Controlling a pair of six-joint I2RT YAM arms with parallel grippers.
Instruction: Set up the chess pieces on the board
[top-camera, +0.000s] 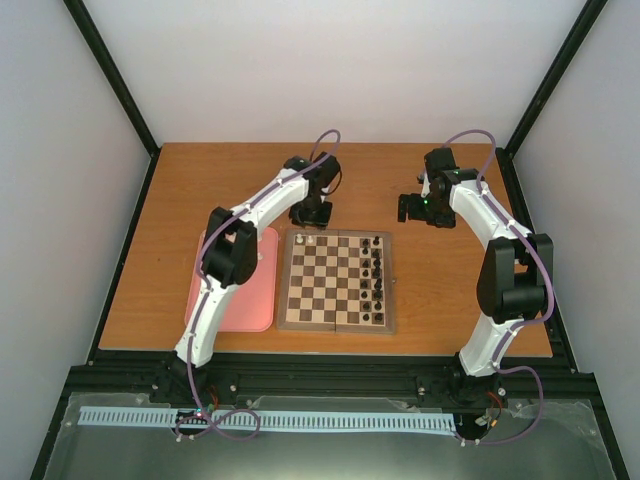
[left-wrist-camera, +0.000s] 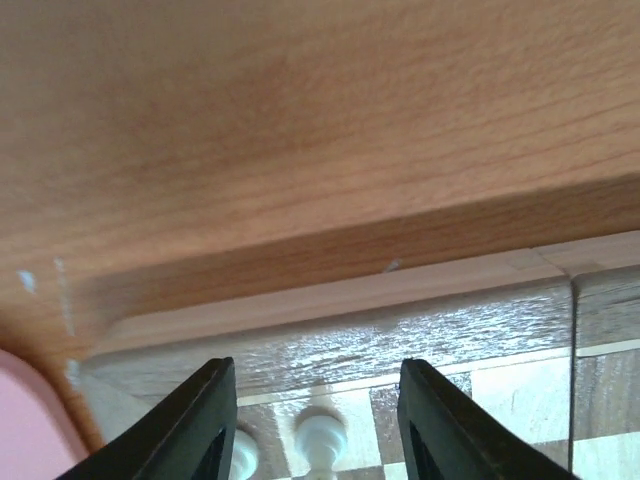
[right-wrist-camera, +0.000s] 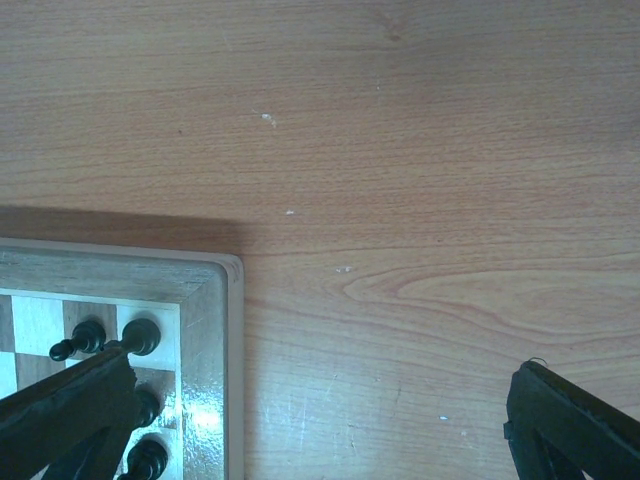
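Observation:
Two white pieces stand in the far-left corner of the chess board (top-camera: 338, 330): a corner piece (left-wrist-camera: 243, 456) and a white pawn-like piece (left-wrist-camera: 321, 439) beside it. Behind and above them, over the board's far edge, my left gripper is open, its fingers spread wide with nothing held. Dark pieces (top-camera: 377, 287) fill the two columns along the board's right side; a few of them (right-wrist-camera: 141, 337) show in the right wrist view. Off the board's far-right corner, my right gripper hangs wide open and empty over bare table.
A pink tray (top-camera: 262, 300) lies left of the board, partly covered by the left arm, with a few white pieces (top-camera: 260, 256) visible on it. Bare wooden table (top-camera: 440, 290) lies right of the board and behind it. The board's middle squares are clear.

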